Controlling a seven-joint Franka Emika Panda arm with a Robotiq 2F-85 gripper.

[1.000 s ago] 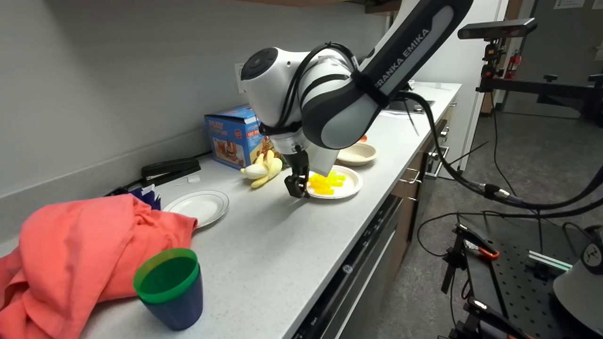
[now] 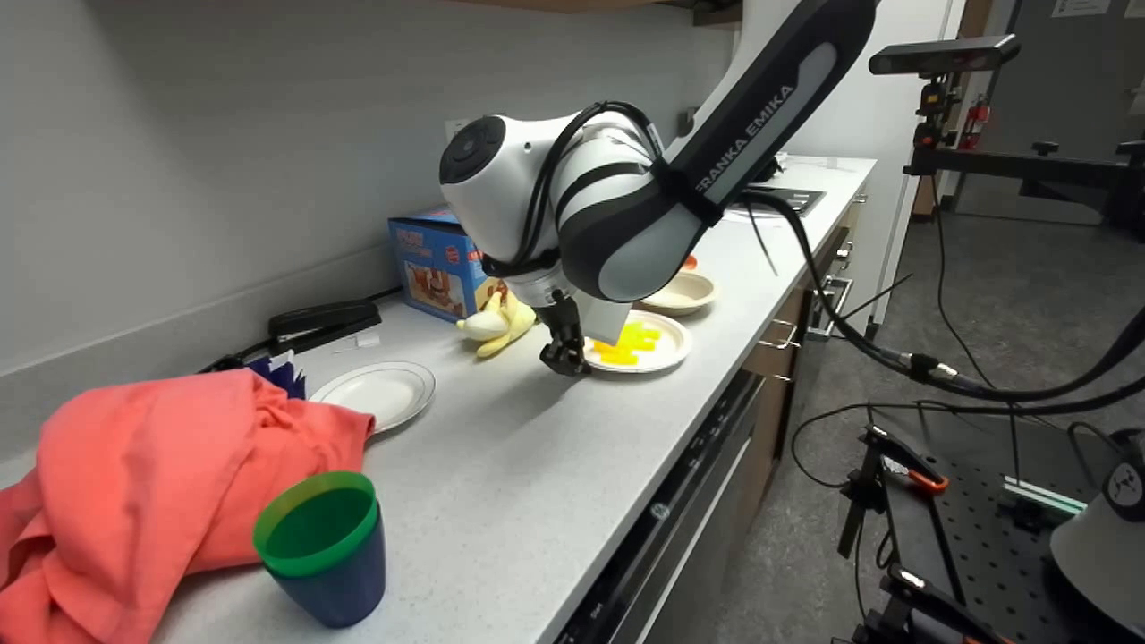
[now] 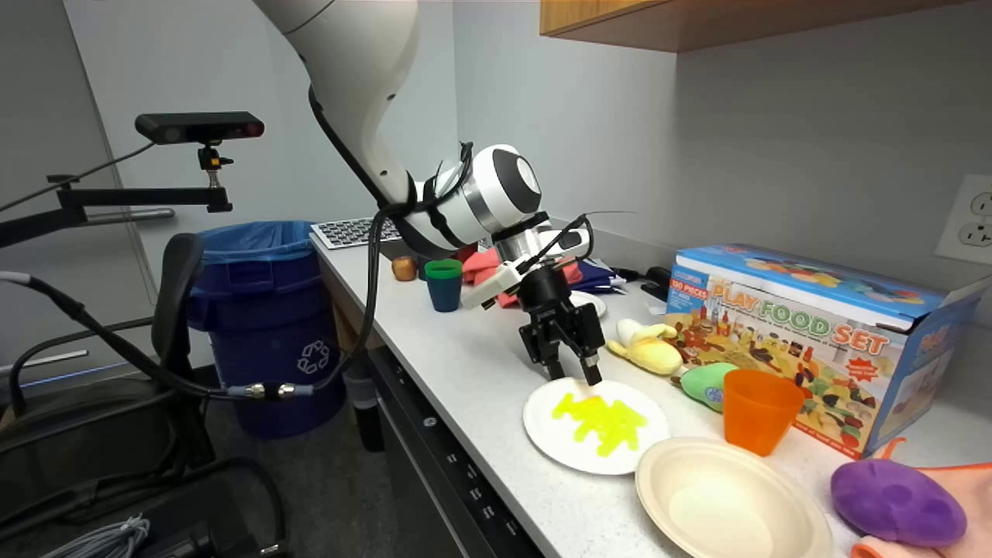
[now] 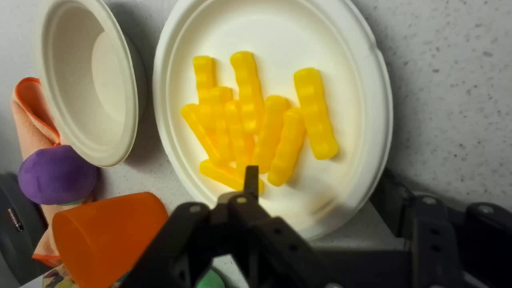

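Note:
A white plate [image 4: 276, 26] with a raised rim lies on the counter, carrying several yellow wavy sticks [image 4: 314, 113] that look like toy fries. My gripper [image 3: 574, 375] points down at the plate's edge, its fingers apart. In the wrist view one fingertip [image 4: 251, 180] overlaps the plate's inside near a yellow stick, while the other finger [image 4: 391, 199] is beside the outer rim. The rim therefore appears between them, with no grip on it visible. Exact fingertip height above the counter cannot be told.
Close to the plate are a beige bowl [image 3: 735, 497], an orange cup [image 3: 760, 409] and a toy banana [image 3: 651, 353]. The play food box [image 3: 790, 344] stands by the wall. Clear counter lies towards the green-rimmed cup [image 2: 317, 526] and red cloth [image 2: 193, 483].
The arm's wrist has come lower and a little left in exterior view 1, and the hand is tilted more. The plate sits very slightly further right.

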